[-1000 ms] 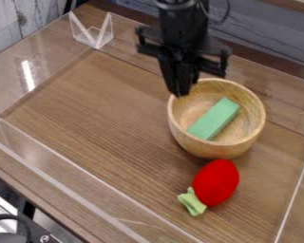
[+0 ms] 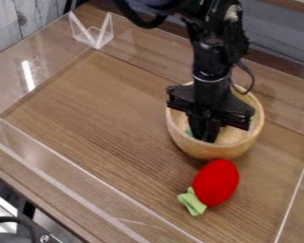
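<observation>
My black gripper [image 2: 208, 125] reaches down into the light wooden bowl [image 2: 238, 140] at the right of the table. A small bit of the green piece [image 2: 188, 133] shows beside it, mostly hidden by the gripper. Whether anything is between the fingertips is hidden. A red object with a pale green end [image 2: 216, 182] lies in front of the bowl, outside it.
The wooden table [image 2: 85, 133] is clear on the left and middle. A clear plastic piece [image 2: 91, 30] stands at the back left. The table's back edge and a grey wall lie behind the bowl.
The gripper has come down from above the bowl into it, now covering most of the green piece. The red object has not moved.
</observation>
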